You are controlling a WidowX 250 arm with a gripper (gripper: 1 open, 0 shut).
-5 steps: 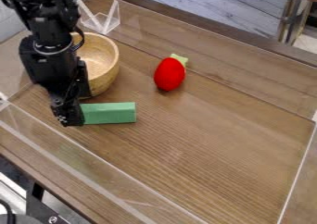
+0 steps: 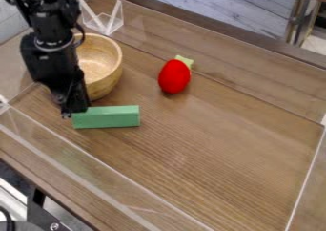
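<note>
My black gripper point(image 2: 71, 105) points down at the left, in front of a wooden bowl point(image 2: 102, 63). Its fingertips are at the left end of a green block point(image 2: 112, 116) lying on the wooden table point(image 2: 216, 168); whether they touch it I cannot tell. The gripper looks shut, with nothing visible between its fingers. Part of the bowl is hidden behind the arm.
A red oval object point(image 2: 174, 76) lies right of the bowl, with a small pale green item point(image 2: 185, 61) behind it. A clear crumpled object point(image 2: 99, 15) is at the back left. The right and front of the table are clear.
The gripper has moved slightly right and up, and the green block's left end has come into view. The block appears to lie where it was.
</note>
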